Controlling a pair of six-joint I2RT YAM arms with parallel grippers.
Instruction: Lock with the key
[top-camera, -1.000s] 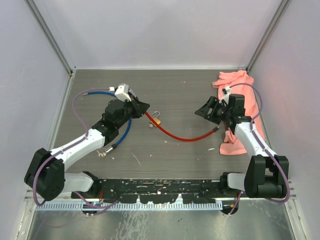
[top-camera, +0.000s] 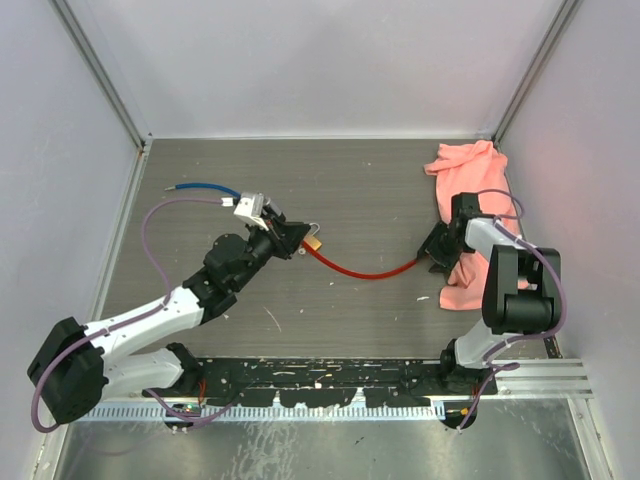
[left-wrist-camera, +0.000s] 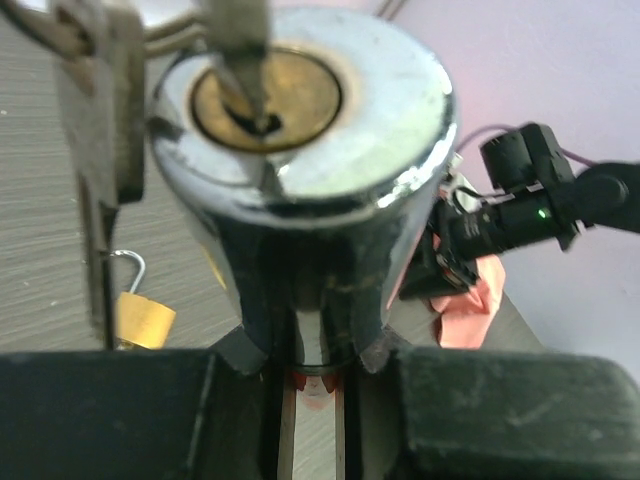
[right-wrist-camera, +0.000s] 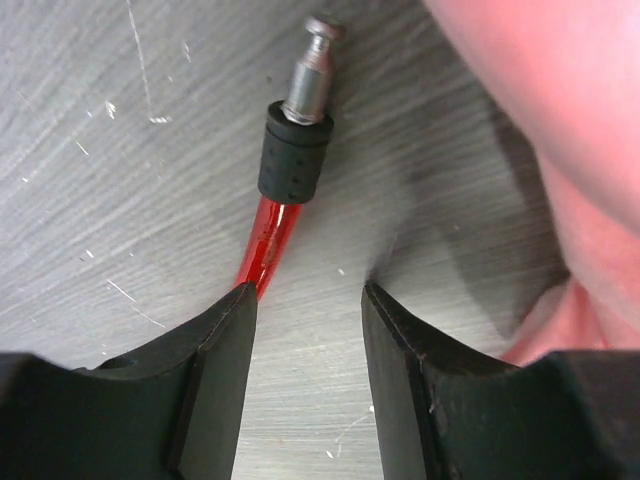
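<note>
My left gripper is shut on the chrome lock cylinder (left-wrist-camera: 310, 225), whose brass keyhole faces the camera. A key (left-wrist-camera: 238, 40) stands at the keyhole, with a second key (left-wrist-camera: 104, 130) hanging beside it. From the held lock a red cable (top-camera: 365, 273) curves right across the table. My right gripper is part open, low over the cable's far end. There the metal plug (right-wrist-camera: 309, 84) and black collar (right-wrist-camera: 294, 160) point away, and the red cable end (right-wrist-camera: 263, 247) lies near the left finger, not gripped.
A small brass padlock (left-wrist-camera: 145, 320) with an open shackle lies near the left gripper. A blue cable (top-camera: 205, 186) lies at the back left, partly behind the arm. Pink cloth (right-wrist-camera: 575, 190) borders the right gripper's area. The red cable and the padlock lie on the table between the arms.
My right gripper has come down and right onto the red cable's end. The left gripper, with the lock, has shifted slightly right and toward the front.
</note>
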